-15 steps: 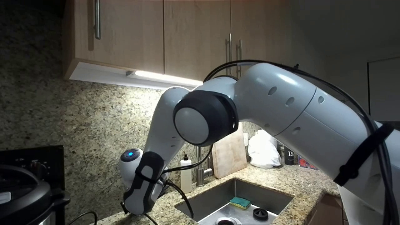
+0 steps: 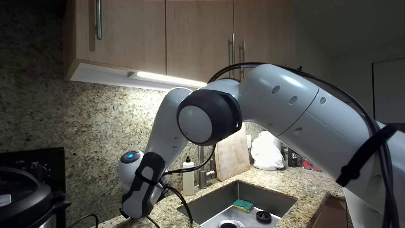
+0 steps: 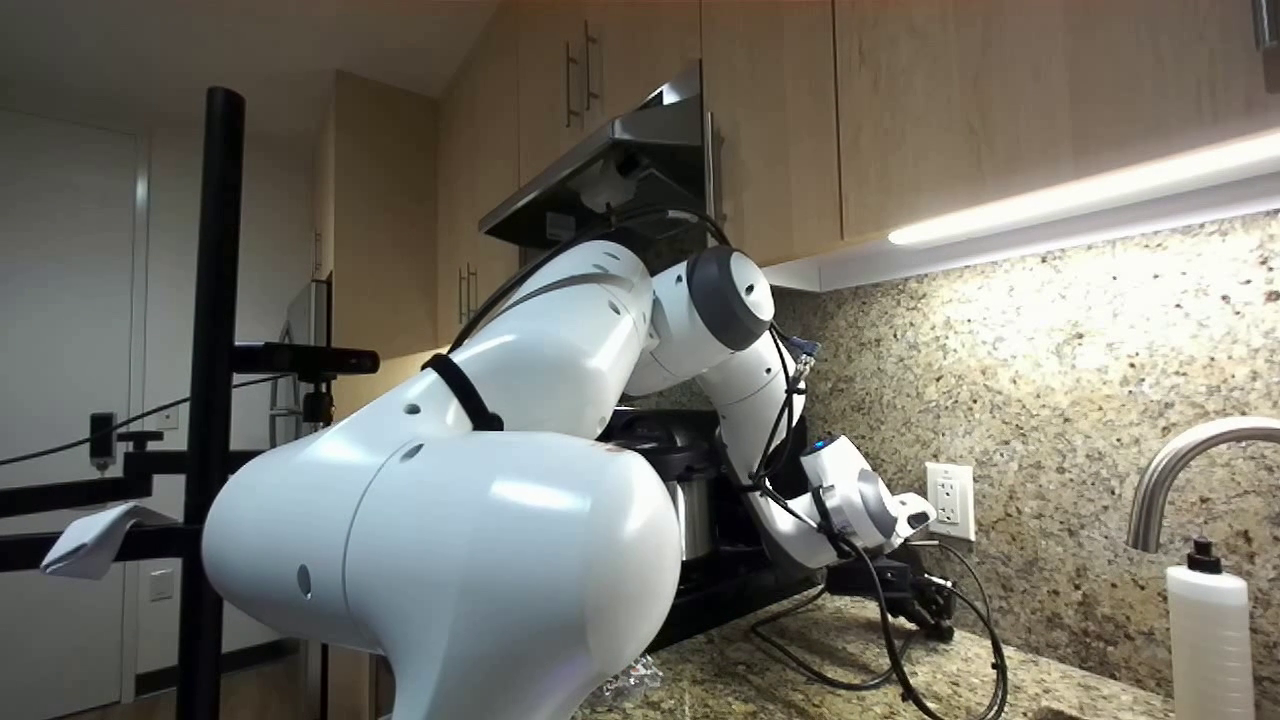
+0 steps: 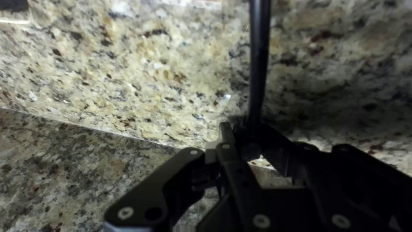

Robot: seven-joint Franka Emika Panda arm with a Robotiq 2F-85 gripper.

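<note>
In the wrist view my gripper is shut on a dark plug-like end of a black cable (image 4: 258, 58). From there the cable rises to the top of the view. The held end is dark and mostly hidden between the fingers, so its exact shape cannot be told. In exterior view 2 the gripper (image 3: 933, 606) is low over the counter, close to the granite backsplash. A white wall outlet (image 3: 950, 499) is just above it in that view. The arm hides the gripper in exterior view 1.
Black cables loop over the granite counter (image 3: 768, 672). A dark pressure cooker (image 2: 24, 197) stands at the left. To the right are a soap bottle (image 2: 188, 178), a faucet (image 2: 202, 178) and a sink (image 2: 216, 201) with a green sponge (image 2: 243, 205) inside.
The arm's wrist has shifted slightly left and a little lower in exterior view 1. The counter and sink objects look unchanged.
</note>
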